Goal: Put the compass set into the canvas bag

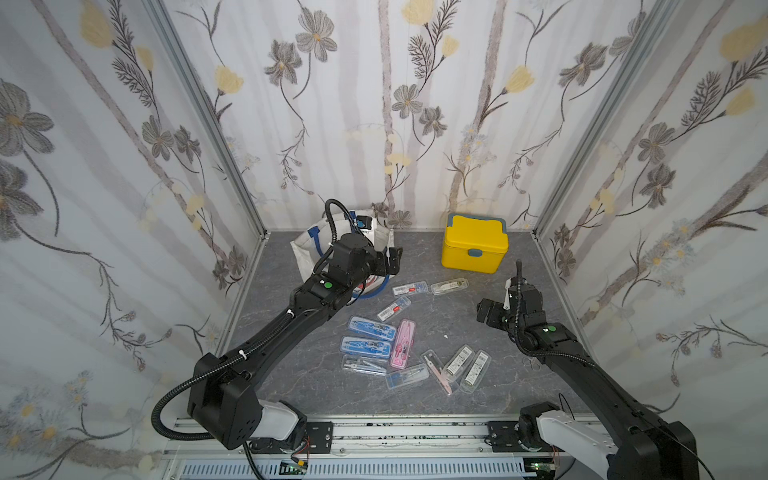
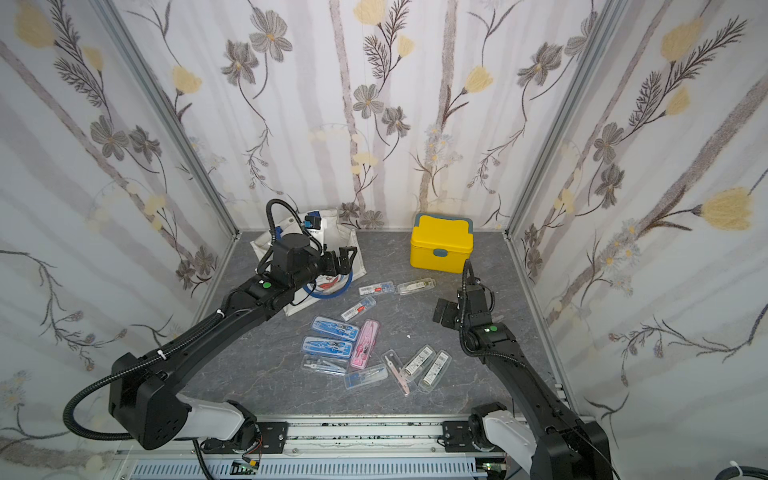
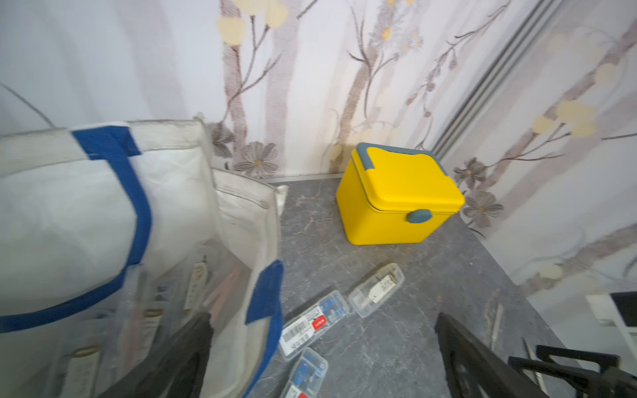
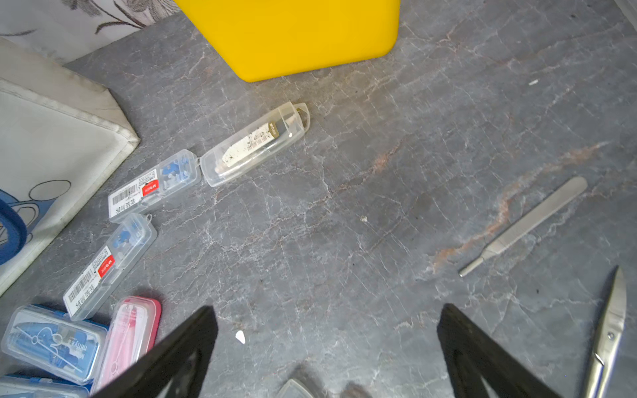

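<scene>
At the back left stands the white canvas bag (image 1: 307, 254) with blue handles; in the left wrist view, several clear cases (image 3: 142, 331) lie inside it. By the bag's right side, my left gripper (image 1: 393, 261) is open and empty. My right gripper hangs open over bare table at the right, also empty. On the table lie blue cases (image 1: 365, 347), a pink case (image 1: 402, 344) and several clear cases, including a clear case (image 4: 252, 144) near the yellow box. I cannot tell which one is the compass set.
A shut yellow box (image 1: 473, 244) stands at the back, right of the bag. A thin metal handle (image 4: 530, 222) and a bladed tool (image 4: 607, 331) lie on the right of the table. Between them and the cases the grey surface is clear.
</scene>
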